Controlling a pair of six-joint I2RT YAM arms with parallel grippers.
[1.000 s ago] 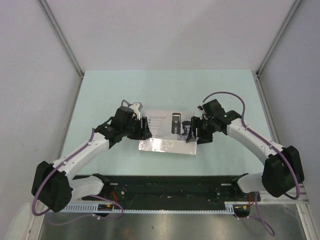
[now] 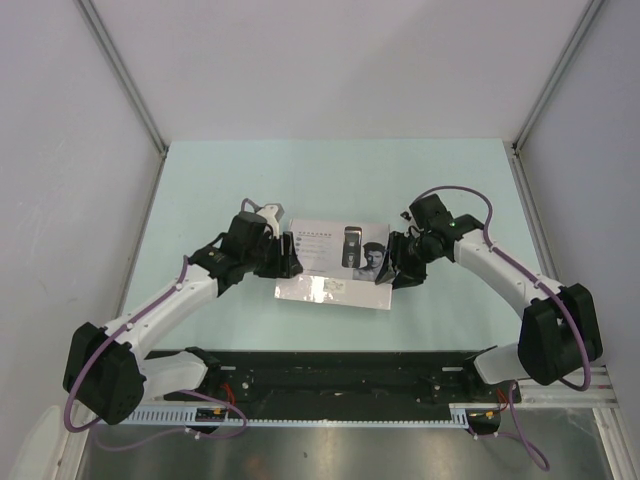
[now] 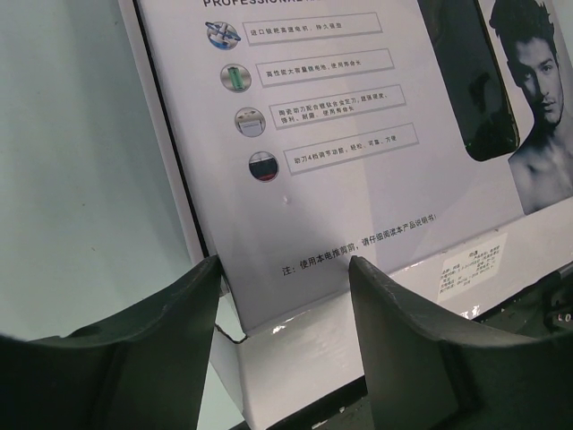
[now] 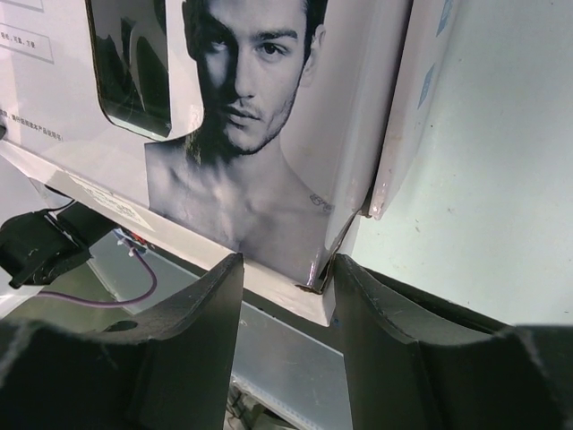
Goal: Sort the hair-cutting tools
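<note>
A white printed box (image 2: 325,250) lies near the table's middle, showing a dark clipper picture and a man's photo. Its pale front face (image 3: 304,349) slopes toward the table's front edge. My left gripper is shut on the box's front left corner, one finger at the side and the other against the front edge. At the front right corner, below the man's picture, my right gripper is likewise shut on the box. The lid (image 4: 260,134) stands slightly apart from a lower side wall (image 4: 421,107). Whatever the box holds is hidden, and no loose tools show.
Bare pale table (image 2: 330,180) lies behind the box and to both sides. A dark strip (image 2: 330,385) runs along the front edge. Purple cables (image 2: 470,192) loop along both arms.
My right gripper has turned and shifted slightly right at the box corner. The box's front edge has crept a little to the left. My left arm looks still.
</note>
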